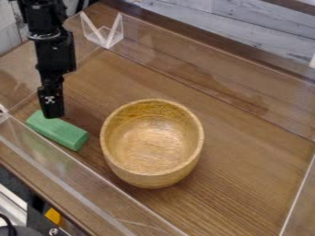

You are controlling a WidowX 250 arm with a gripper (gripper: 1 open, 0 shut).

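Note:
My black gripper point(51, 95) points down at the left of the table, open, its fingertips just above and behind a green block point(57, 133). The block lies flat near the front left. A large tan wooden bowl point(151, 170) stands to the right of the block, apart from it.
The wooden table point(246, 111) is clear to the right of and behind the bowl. A clear, angular object point(109, 35) stands at the upper left, beside the arm. At the lower left edge are dark fittings and a small yellow piece.

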